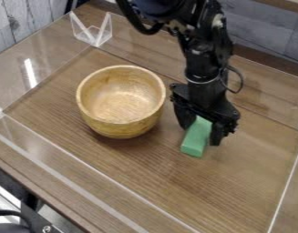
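Note:
My black gripper (202,118) reaches down from the top centre of the camera view, its fingers open over the upper end of a green bar (196,142) lying on the wooden table (102,182). Whether the fingers touch the bar I cannot tell. Left of the gripper sits an empty tan bowl (119,96).
A white wire-like holder (93,29) stands near the back left. The table's edge runs along the left side, with dark cables at the bottom left corner. The front and right of the table are clear.

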